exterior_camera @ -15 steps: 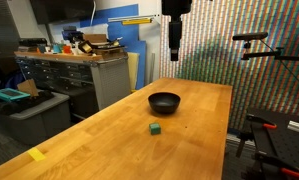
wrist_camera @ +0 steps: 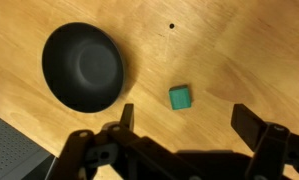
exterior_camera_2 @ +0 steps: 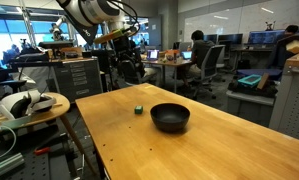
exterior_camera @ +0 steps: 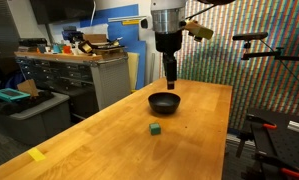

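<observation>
On the wooden table lies a small green block (wrist_camera: 180, 97), seen in the wrist view between and beyond my spread fingers. A round black bowl (wrist_camera: 83, 67) stands close by, and its inside looks empty from above. In exterior view 1 the bowl (exterior_camera: 164, 104) sits a little behind the block (exterior_camera: 155, 129). My gripper is open, with clear space between its fingers, and hangs well above the table. From exterior view 2 the block (exterior_camera_2: 139, 109) shows just beside the bowl (exterior_camera_2: 170, 118).
Bare wood surrounds the two objects on the table (exterior_camera_2: 179, 155). A piece of yellow tape (exterior_camera: 36, 154) marks the tabletop near its left edge. Beyond the table stand grey drawer cabinets (exterior_camera: 64, 85). People and chairs are in the background.
Over the last second the arm and gripper have come lower toward the table in exterior view 1. The block and bowl have stayed in place.
</observation>
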